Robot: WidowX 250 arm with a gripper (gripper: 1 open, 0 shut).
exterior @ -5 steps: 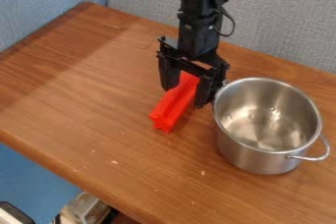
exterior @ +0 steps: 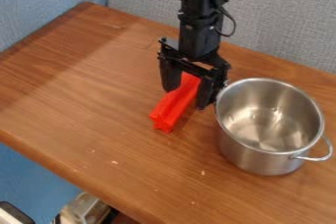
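Observation:
A long red block [exterior: 172, 106] lies on the wooden table, slanting from under my gripper toward the front left. My black gripper [exterior: 187, 84] is open, its fingers straddling the upper end of the block; whether they touch it is unclear. A steel pot [exterior: 266, 125] with a side handle stands just right of the block, close beside the gripper.
The table [exterior: 79, 90] is clear to the left and front. A grey padded wall [exterior: 281, 17] runs behind it and a blue one at the left. Some metal and black hardware sits below the table's front left edge.

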